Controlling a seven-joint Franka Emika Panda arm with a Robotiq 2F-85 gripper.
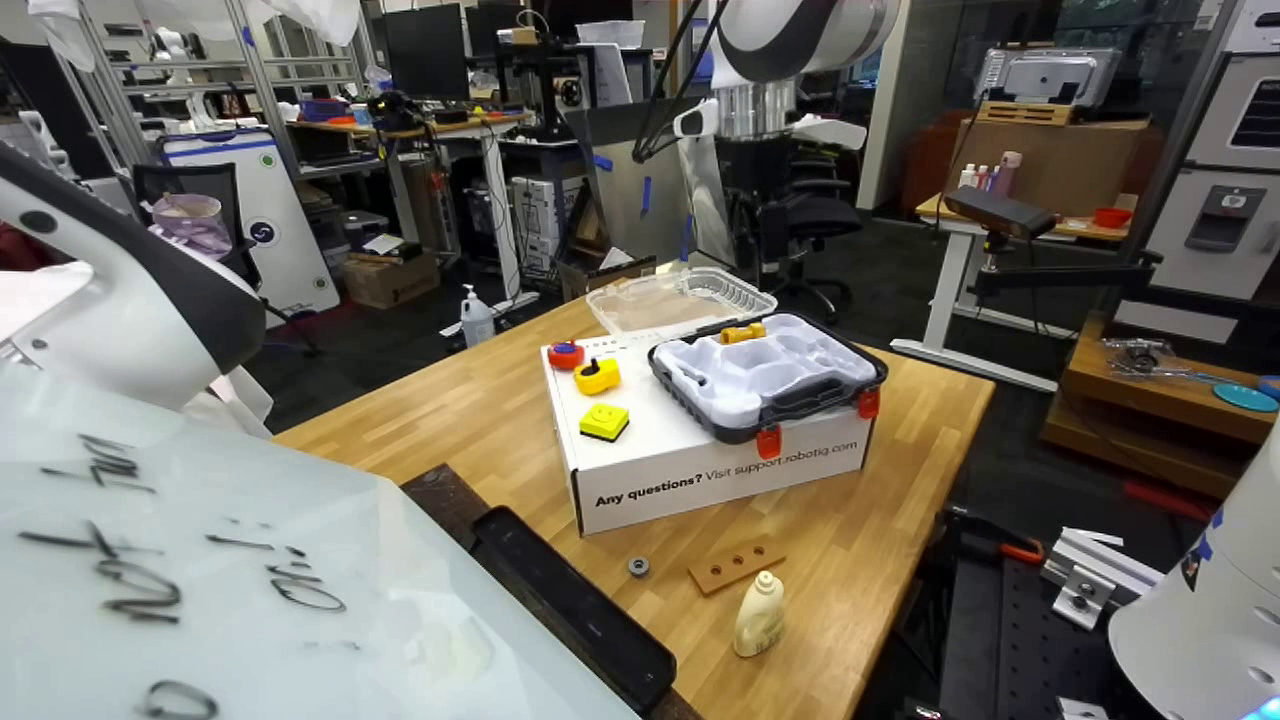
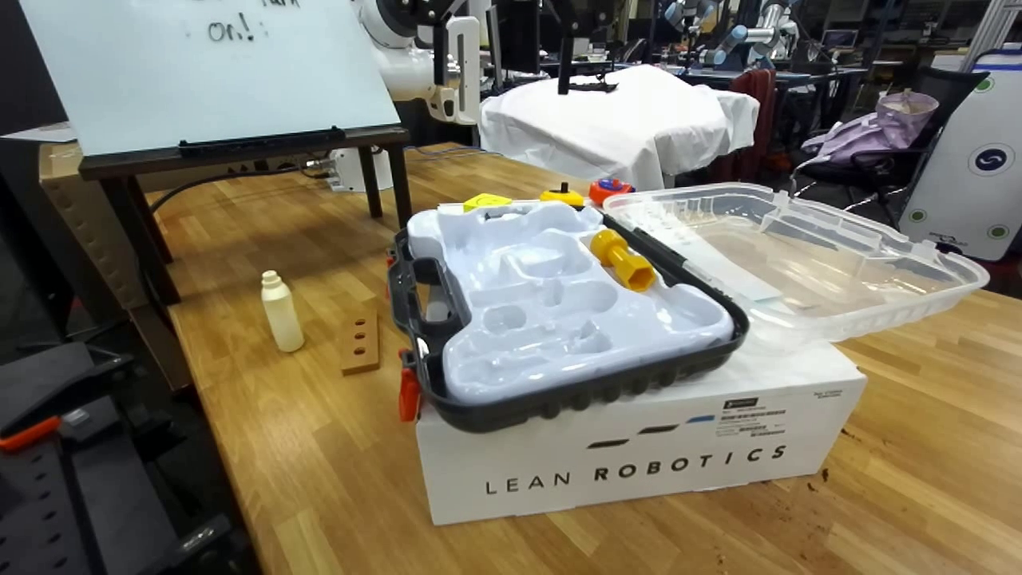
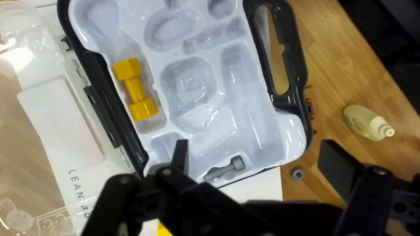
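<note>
My gripper is open above the black case, its fingertips far apart with nothing between them. Moulded white pockets line the case, which rests on a white box. Within it lie a yellow bolt-shaped piece and a grey bolt. A grey nut and a brown strip with holes are on the wooden table. Nearby stands a cream bottle. On the box beside the case are a yellow block, a yellow-and-black piece and a red-and-blue piece.
The clear lid lies open behind the case. A whiteboard on a dark stand borders the table. Bare wood surrounds the bottle, strip and nut. A second white arm sits behind the whiteboard.
</note>
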